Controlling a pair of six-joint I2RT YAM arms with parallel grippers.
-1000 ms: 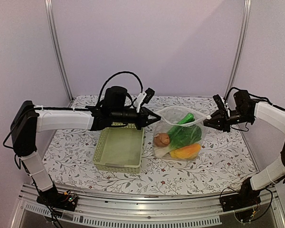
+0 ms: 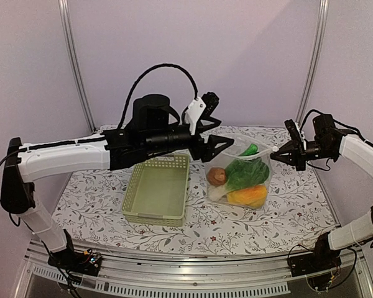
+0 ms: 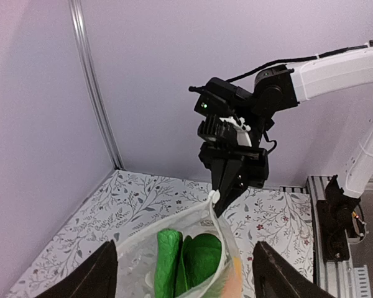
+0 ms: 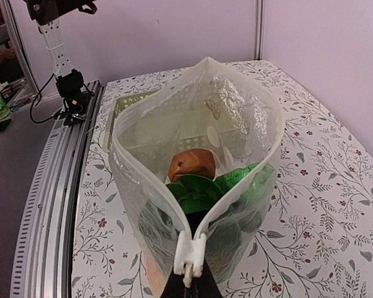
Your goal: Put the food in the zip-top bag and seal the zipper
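Observation:
The clear zip bag (image 2: 236,192) stands upright with its mouth gaping, holding a brown potato-like item (image 2: 216,176), leafy greens (image 2: 245,174), a long green vegetable (image 3: 167,261) and a yellow item (image 2: 247,196). My right gripper (image 2: 278,151) is shut on the white zipper slider (image 4: 189,251) at the bag's right end. My left gripper (image 2: 221,133) hangs open above the bag's left part, nothing between its fingers; in the left wrist view its fingertips frame the bag.
An empty pale green basket (image 2: 155,192) sits left of the bag. The patterned table (image 2: 87,205) is clear at the far left and along the front, bordered by walls and metal rails.
My left gripper has let go of the bag's left end and risen toward the camera, now open. The bag has shifted slightly right; the right gripper stays at the slider.

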